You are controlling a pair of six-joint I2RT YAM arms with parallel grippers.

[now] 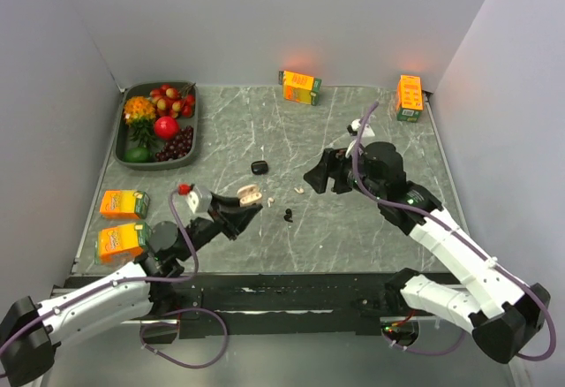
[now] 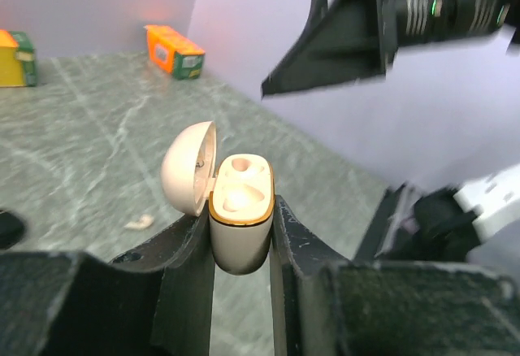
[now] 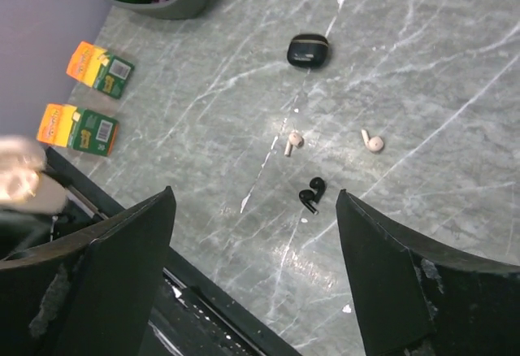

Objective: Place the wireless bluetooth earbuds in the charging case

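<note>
My left gripper [image 1: 244, 213] is shut on an open cream charging case [image 2: 240, 210], lid [image 2: 180, 169] raised. My right gripper [image 1: 322, 170] hangs over the table to the right, part open, nothing between its fingers. Two small cream earbuds [image 3: 374, 142] [image 3: 294, 140] lie apart on the marble table [image 1: 353, 237] between the grippers. A pair of black earbuds [image 3: 314, 191] lies nearer the front edge, and a closed black case [image 1: 259, 167] lies farther back.
A tray of fruit [image 1: 124, 153] fills the back left. Yellow boxes lie along the left [image 1: 124, 203] and back [image 1: 300, 87] edges. The table's middle and right are mostly clear.
</note>
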